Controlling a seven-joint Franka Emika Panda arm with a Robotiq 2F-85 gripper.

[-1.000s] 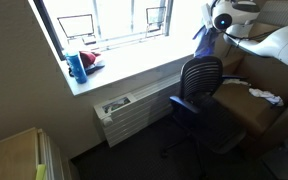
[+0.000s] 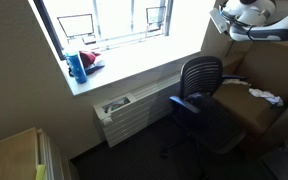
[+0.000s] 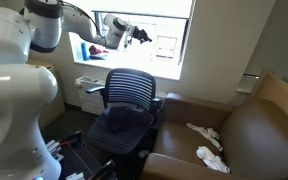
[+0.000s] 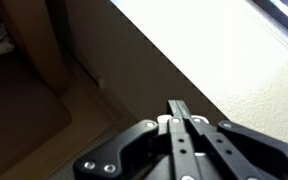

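My gripper looks shut in the wrist view, its dark fingers close together; whether anything thin is between them does not show. The wall and windowsill lie beyond it. Exterior view 2 has the gripper [image 3: 141, 36] high up in front of the window, above the office chair [image 3: 130, 88]. At the top right of exterior view 1, the gripper [image 2: 219, 18] is small and hard to make out near the sill's right end. A blue bottle [image 2: 76, 67] and a red thing [image 2: 88, 58] stand on the sill [image 2: 134, 62], far from the gripper.
A brown couch [image 3: 174, 122] with white cloths [image 3: 212, 158] on it stands right of the chair. Below the sill is a white heater [image 2: 139, 112]. A wooden cabinet [image 2: 12, 158] occupies the near left.
The arm has moved up and back toward the top right of exterior view 1. A bluish thing hanging below the gripper earlier is no longer visible there.
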